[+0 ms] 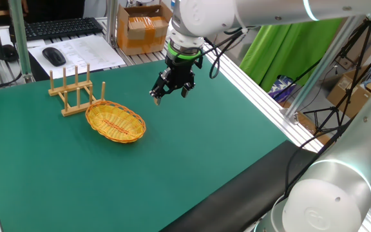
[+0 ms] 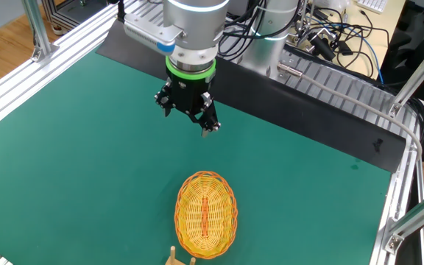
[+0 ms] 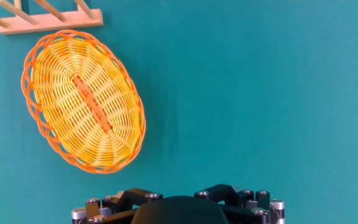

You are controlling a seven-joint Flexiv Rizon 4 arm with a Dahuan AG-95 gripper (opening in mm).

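An oval yellow wicker basket (image 1: 116, 122) with an orange rim and an orange strip along its floor lies empty on the green table. Beside it stands a wooden peg rack (image 1: 77, 91), close to the basket's edge. My black gripper (image 1: 171, 98) hangs above the table, off to one side of the basket, fingers spread wide and nothing between them. From the wrist, the basket (image 3: 84, 102) fills the left of the view and part of the rack (image 3: 48, 22) shows at the top left. Exterior view 2 catches only the rack's tips (image 2: 172, 256) at the bottom edge.
Papers with a black mouse (image 1: 54, 56), a keyboard (image 1: 57, 28) and a cardboard box (image 1: 140, 29) lie past the table's far edge. A black strip (image 2: 300, 125) runs along the robot's side. Most of the green surface (image 1: 166, 167) is bare.
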